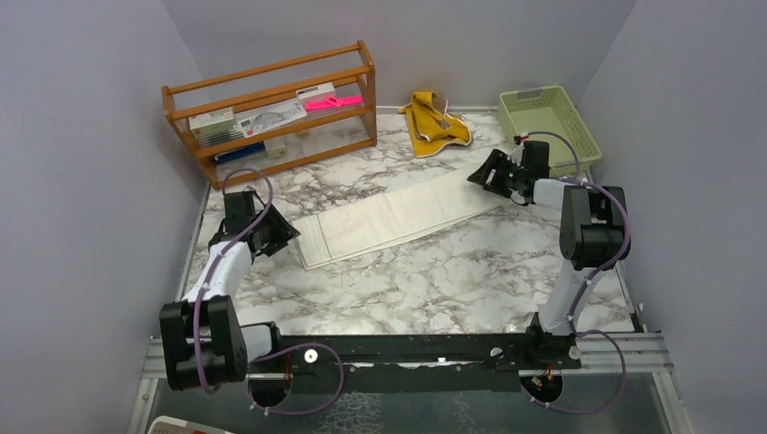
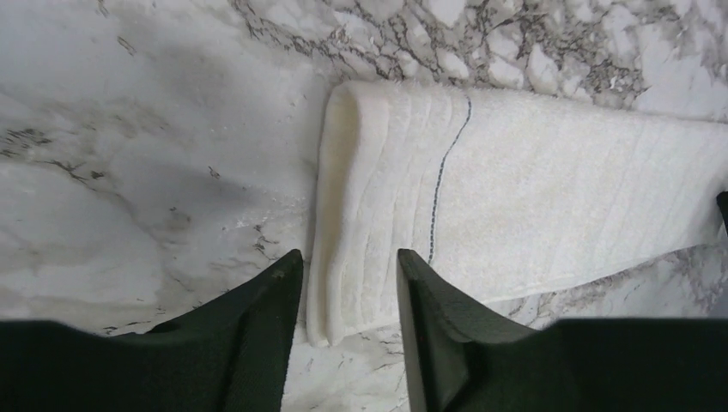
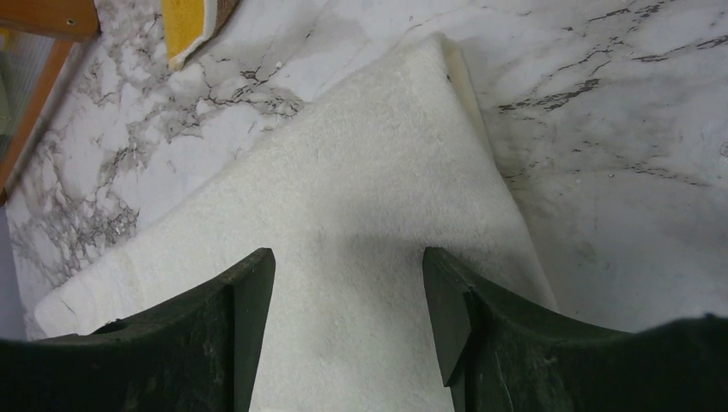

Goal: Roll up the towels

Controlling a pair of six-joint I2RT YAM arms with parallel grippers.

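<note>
A white towel (image 1: 389,219), folded into a long strip, lies slantwise across the marble table. Its left end (image 2: 365,172) shows ribbed bands, a dark stitched line and a soft folded edge in the left wrist view. My left gripper stands part open above that end, with no cloth pinched between its fingers. At the other end, my right gripper hangs over the towel's right part (image 3: 360,189), its fingers part open and the cloth lying flat beneath them. In the top view the right gripper (image 1: 482,178) covers some of that end.
Behind the towel lies a crumpled yellow cloth (image 1: 432,125). A green basket (image 1: 583,136) stands at the back right, close to the right arm. The wooden rack (image 1: 369,117) with boxes fills the back left. Table in front is clear.
</note>
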